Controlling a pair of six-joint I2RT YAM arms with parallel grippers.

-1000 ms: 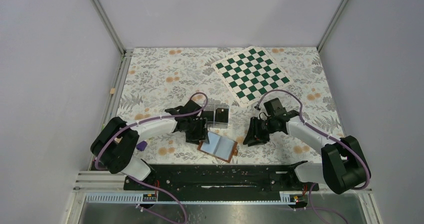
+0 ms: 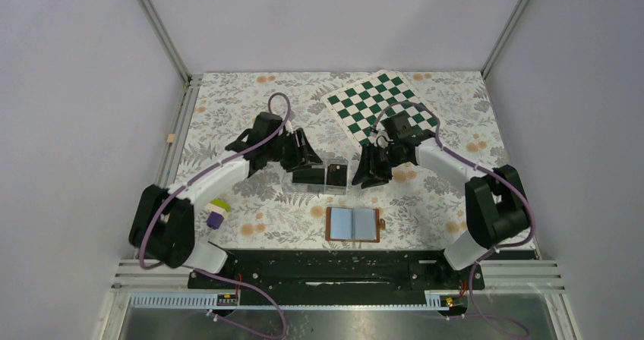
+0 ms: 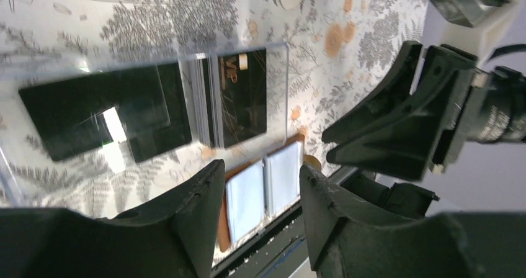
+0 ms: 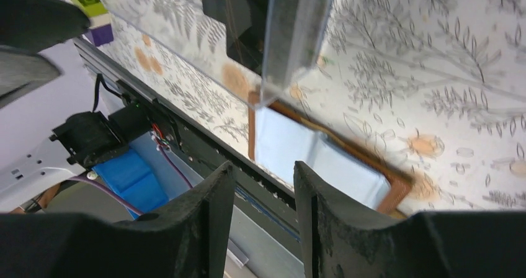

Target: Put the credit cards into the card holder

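The black credit cards (image 3: 243, 98) stand and lie in a clear plastic box (image 3: 287, 95) at the table's middle; a few are stacked on edge beside the one with orange letters. Below the box lies the card holder (image 2: 354, 225), spread open with pale pockets and a brown edge. My left gripper (image 2: 307, 158) is over the left part of the box, its fingers part open and empty. To the right of the box my right gripper (image 2: 366, 179) hovers, also open and empty; its fingertips (image 4: 304, 169) show in front of the holder in the right wrist view.
A green-and-white checkered board (image 2: 383, 108) lies at the back right. Near the left front edge sit several small coloured blocks (image 2: 217, 213). The table between the holder and the right arm is bare.
The card holder has turned from slanted to square with the table edge. Both arms have since moved away from it, up toward the clear box, the left one farther left.
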